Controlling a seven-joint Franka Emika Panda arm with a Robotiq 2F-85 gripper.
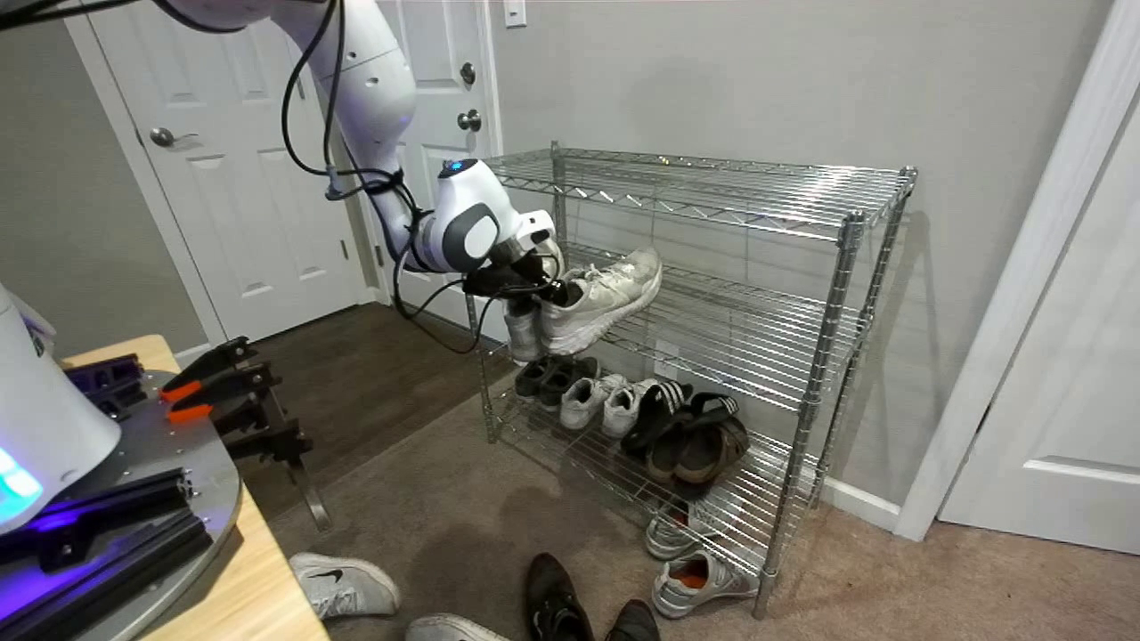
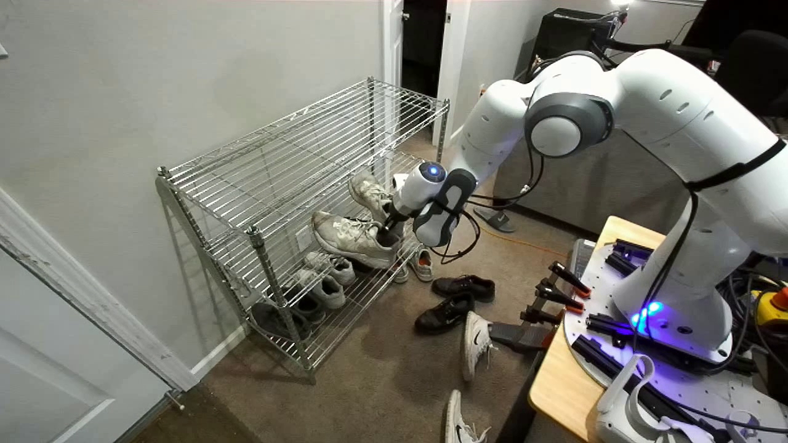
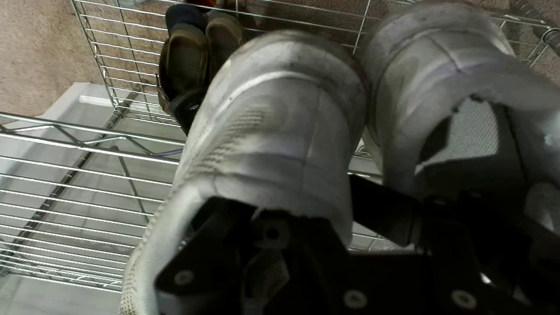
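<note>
A worn white sneaker hangs toe-up at the front of the rack's middle level. My gripper is shut on it at the heel opening. In the wrist view, black fingers reach into the left shoe and another black part stands by its right side. A second white sneaker is right beside it, nearly touching, also toe-up in exterior view 2. Whether the gripper also bears on this second shoe I cannot tell, since dark gripper parts cover its opening. The wire shoe rack has three levels.
On the lowest shelf stand white shoes, dark shoes and brown sandals. Grey shoes, black shoes and white Nike shoes lie on the floor. The right part of the middle shelf and the top shelf are clear.
</note>
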